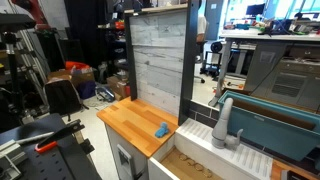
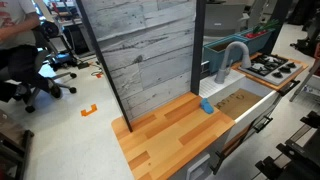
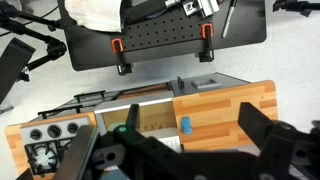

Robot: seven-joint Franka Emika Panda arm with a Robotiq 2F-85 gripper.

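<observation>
A small blue object (image 1: 162, 130) lies on the wooden countertop (image 1: 135, 118) of a toy-kitchen-like unit, close to the sink edge. The same blue object (image 2: 206, 105) shows in exterior view 2, left of the grey faucet (image 2: 232, 55). Seen from above in the wrist view, my gripper has its dark fingers wide apart at the lower left and lower right, so it is open. Nothing is held in the gap; the counter and the blue object (image 3: 186, 125) are visible through it, well below. I cannot clearly pick out the gripper in the exterior views.
The sink basin (image 2: 238, 103) has a brown bottom. A stove top (image 2: 273, 68) lies beyond it, and a tall plank-patterned panel (image 2: 150, 60) rises behind the counter. A dark table (image 3: 170, 38) with orange-marked clamps faces the unit. Most of the wooden counter is clear.
</observation>
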